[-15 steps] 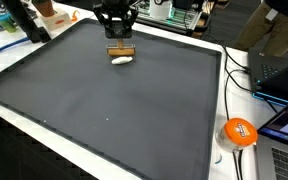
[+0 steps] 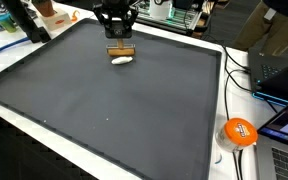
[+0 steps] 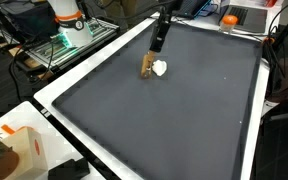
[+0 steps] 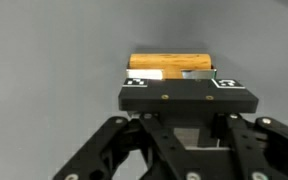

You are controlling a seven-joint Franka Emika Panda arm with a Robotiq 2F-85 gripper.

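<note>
A brown wooden piece (image 2: 121, 51) is at the far side of the grey board, under my gripper (image 2: 119, 40). In the wrist view its long bar (image 4: 170, 61) lies crosswise, and a narrower wooden part (image 4: 172, 73) sits between the fingers. My gripper is shut on that narrower part. Exterior view 2 shows the wooden piece (image 3: 146, 66) hanging or standing below the gripper (image 3: 152, 50); whether it touches the board is unclear. Beside it lies a small white item (image 3: 160, 68), which the wrist view does not show.
Most of the grey board (image 2: 114, 110) is bare. An orange-topped white container (image 2: 236, 134) stands off its right side, near a laptop (image 2: 279, 158). Cables and a keyboard (image 2: 276, 80) lie to the right. Clutter fills the far left edge.
</note>
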